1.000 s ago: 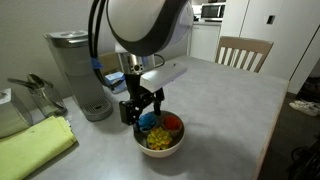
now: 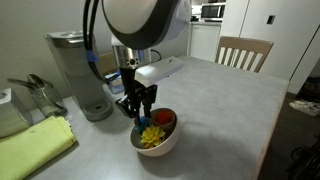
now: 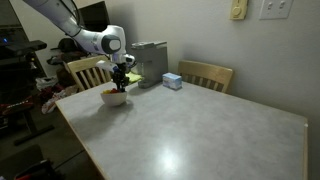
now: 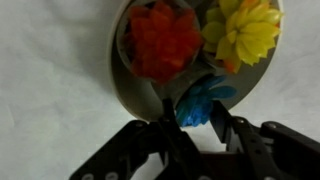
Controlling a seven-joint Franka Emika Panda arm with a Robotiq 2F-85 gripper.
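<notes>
A white bowl (image 2: 157, 150) on the table holds a yellow flower-like piece (image 2: 152, 136), a red one (image 2: 165, 118) and a blue one (image 2: 143, 122). My gripper reaches down over the bowl's edge at the blue piece (image 4: 203, 98). Its dark fingertips stand apart, one on either side of the blue piece. Whether they press on it cannot be told from the blurred wrist view. The red piece (image 4: 160, 42) and yellow piece (image 4: 241, 30) lie beyond the fingers. In the second exterior view the bowl (image 3: 114, 98) is small and its contents are hard to make out.
Beside the bowl stands a grey metal appliance (image 2: 82, 75). A yellow-green cloth (image 2: 32, 145) lies at the left. The table (image 3: 200, 125) is widely clear away from the bowl, with a blue-and-white box (image 3: 172, 81) near its far edge.
The gripper has closed partway over the blue piece, which now shows less. Bowl and yellow piece have shifted slightly left in exterior view 1, and the bowl looks somewhat tilted.
</notes>
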